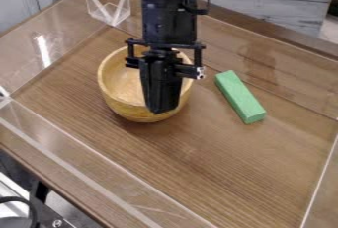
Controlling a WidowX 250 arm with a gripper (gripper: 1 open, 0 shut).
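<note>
My black gripper (164, 98) is in the middle of the camera view, pointing down over the front part of a round yellow bowl (123, 86). It looks shut, with nothing visible between its fingers. The arm hides much of the bowl's inside and its back and right side. A green block (240, 97) lies on the wooden table to the right of the bowl.
The wooden table (211, 173) is otherwise clear in front and to the right. A pale board wall (264, 5) runs along the back. Black cables (16, 210) lie at the bottom left corner beyond the table's edge.
</note>
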